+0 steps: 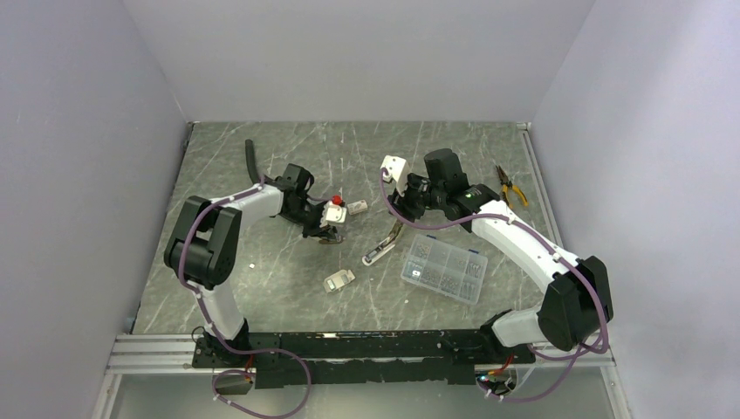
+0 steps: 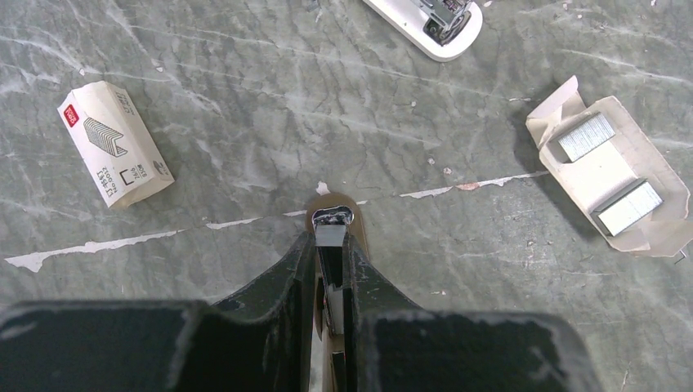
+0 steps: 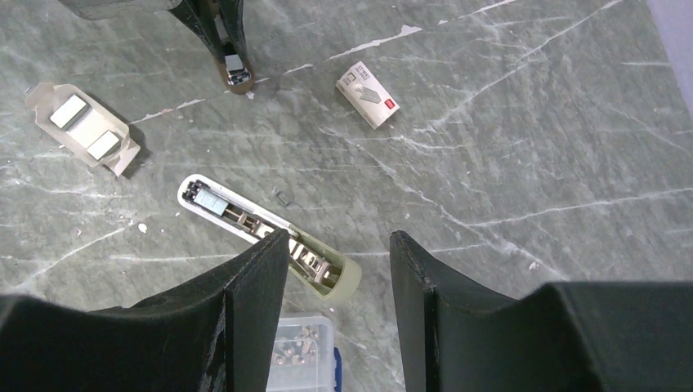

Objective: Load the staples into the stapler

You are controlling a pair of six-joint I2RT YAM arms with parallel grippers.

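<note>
In the left wrist view, a stapler with a brown base point(image 2: 360, 225) lies open under my left gripper. That gripper is shut on a short grey staple strip point(image 2: 331, 234), held at the stapler's front end; whether the strip rests in the channel I cannot tell. A second, white stapler point(image 3: 245, 229) lies opened out, with a silvery staple strip point(image 3: 211, 202) near its tip. My right gripper stands open above its rear end, nothing between the fingers. An open carton point(image 2: 592, 170) holds two staple blocks.
A closed staple box point(image 2: 110, 145) lies beyond the left gripper. A clear compartment case point(image 1: 443, 269) sits by the white stapler. Pliers point(image 1: 509, 186) lie at the far right and a black rod point(image 1: 250, 161) at the back left. The front left of the table is mostly bare.
</note>
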